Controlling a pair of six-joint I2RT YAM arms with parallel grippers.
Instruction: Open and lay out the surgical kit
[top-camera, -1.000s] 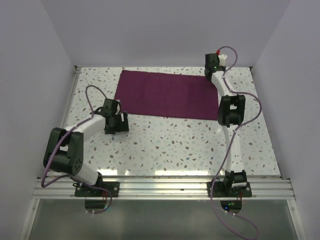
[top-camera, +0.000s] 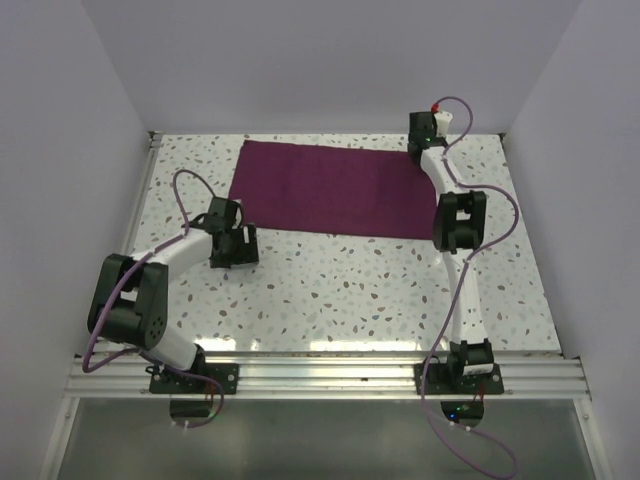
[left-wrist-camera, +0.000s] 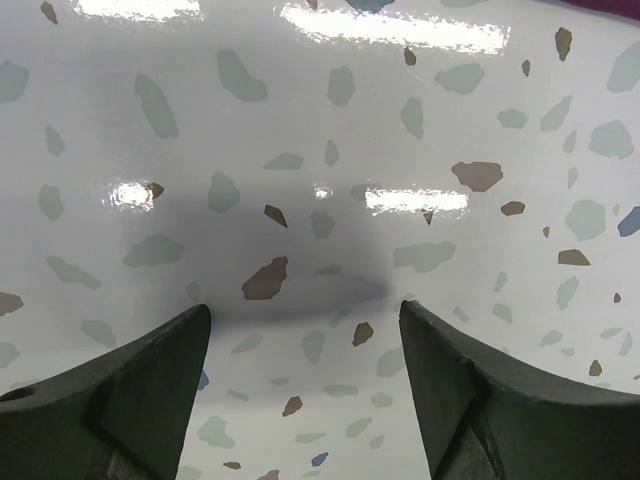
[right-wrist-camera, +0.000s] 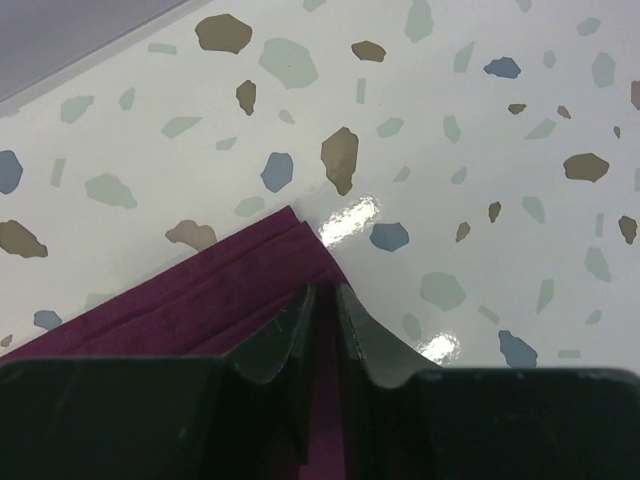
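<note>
A burgundy cloth (top-camera: 330, 190), spread flat as a wide rectangle, covers the back middle of the table. My right gripper is over its back right corner, pointing down. In the right wrist view, layered folds of the cloth (right-wrist-camera: 230, 275) run up to its fingertips (right-wrist-camera: 307, 293). Only a narrow gap separates the fingers, with burgundy showing in it; whether they pinch the cloth is unclear. My left gripper stands open above bare table, in front of the cloth's left end, with nothing between its fingers. No instruments are visible.
The speckled white table (top-camera: 330, 290) is clear in front of the cloth and along its right side. Grey walls (top-camera: 350, 70) close off the back and both sides. A metal rail (top-camera: 330, 372) runs along the front edge.
Over the last second my right arm has shifted very slightly left and toward the front at the cloth's corner. The left arm and the cloth look the same.
</note>
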